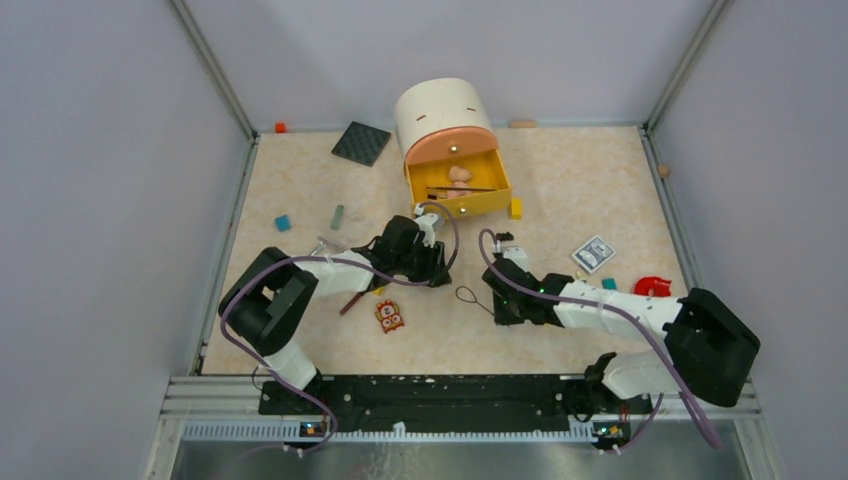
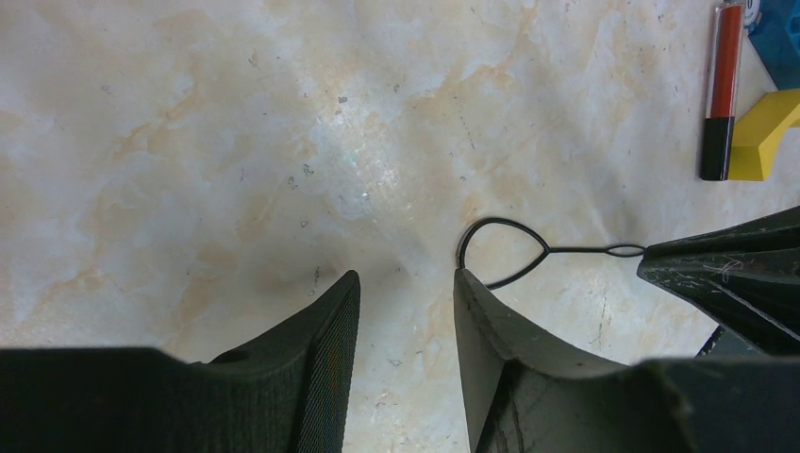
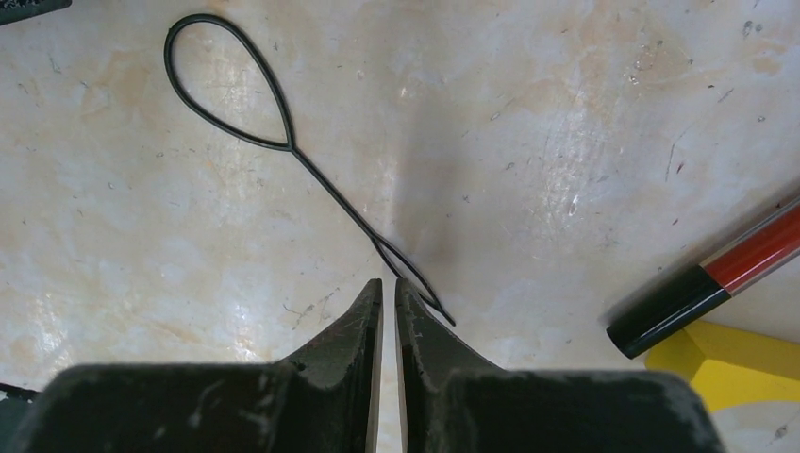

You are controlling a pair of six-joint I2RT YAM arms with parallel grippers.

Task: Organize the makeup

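Observation:
A thin black wire loop point(image 1: 466, 294) lies on the table between my grippers. In the right wrist view its handle point(image 3: 340, 196) runs down towards my right gripper. Those fingers stand slightly apart, with the handle's end passing at or under one tip; it does not look clamped. My left gripper stands wider open near the loop, with bare table between its fingertips. At the back, the rounded makeup box point(image 1: 445, 112) has its yellow drawer point(image 1: 486, 203) pulled out, with a brush point(image 1: 470, 189) and a peach-coloured piece point(image 1: 459, 174) in it.
A red tube with a black cap point(image 3: 672, 310) lies beside a yellow piece point(image 3: 726, 363), right of my right gripper. Left are an owl-shaped item point(image 1: 389, 316) and a blue cube point(image 1: 282, 223). Right are a framed card point(image 1: 593, 254) and a red item point(image 1: 653, 287).

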